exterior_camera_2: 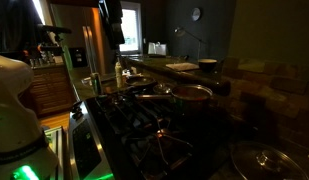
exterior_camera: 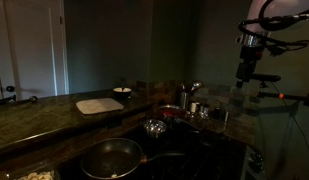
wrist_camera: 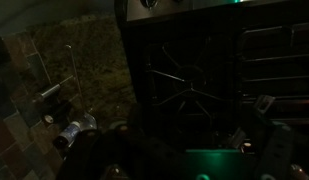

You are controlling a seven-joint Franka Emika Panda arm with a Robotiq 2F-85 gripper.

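Note:
High at the right of exterior view 1, my gripper (exterior_camera: 243, 80) hangs in the air, well above the stove and apart from every object. It is dark and small there, and the wrist view shows it only as a black shape along the bottom, so its fingers cannot be made out. Below and to the left sits a dark frying pan (exterior_camera: 111, 160) with its handle to the right. A shiny metal bowl or pot (exterior_camera: 155, 128) stands behind it, and a reddish pan (exterior_camera: 171, 112) lies farther back. The stove grates (wrist_camera: 184, 85) fill the middle of the wrist view.
A pale board (exterior_camera: 99, 105) and a small pot (exterior_camera: 122, 91) rest on the raised counter. Utensils and jars (exterior_camera: 192, 100) crowd the back corner. In exterior view 2, a glass lid (exterior_camera_2: 269, 165) lies near the right edge. The lighting is very dim.

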